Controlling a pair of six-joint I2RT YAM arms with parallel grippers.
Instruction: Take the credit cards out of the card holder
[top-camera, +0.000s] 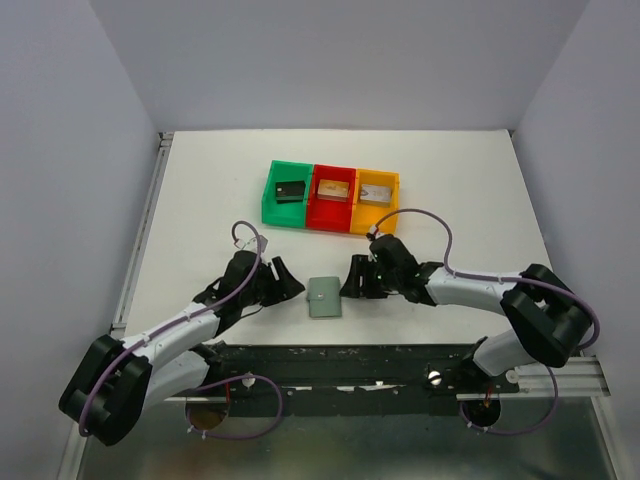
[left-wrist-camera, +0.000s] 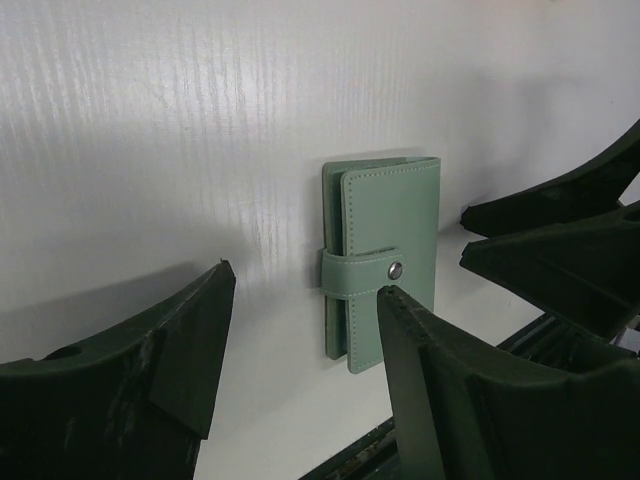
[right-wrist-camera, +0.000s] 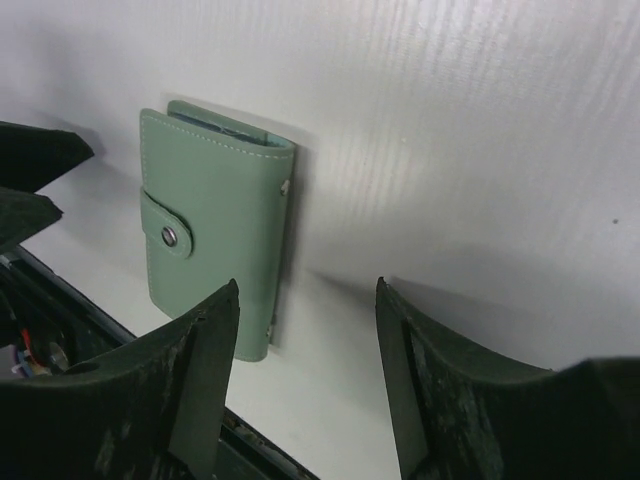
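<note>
A sage-green card holder (top-camera: 325, 298) lies flat near the table's front edge, between the two arms. Its snap strap is fastened on the left side, as the card holder (left-wrist-camera: 390, 250) shows in the left wrist view. No card can be seen sticking out of it. My left gripper (top-camera: 292, 280) is open just left of the holder, with nothing between its fingers. On the other side, my right gripper (top-camera: 352, 282) stands part open close to the holder's right edge, also empty. The card holder (right-wrist-camera: 215, 225) appears left of centre in the right wrist view.
Green (top-camera: 284, 214), red (top-camera: 329, 214) and yellow (top-camera: 373, 218) bins stand side by side farther back, each with a small item inside. The white table (top-camera: 215, 190) is otherwise bare. Its front edge is close to the holder.
</note>
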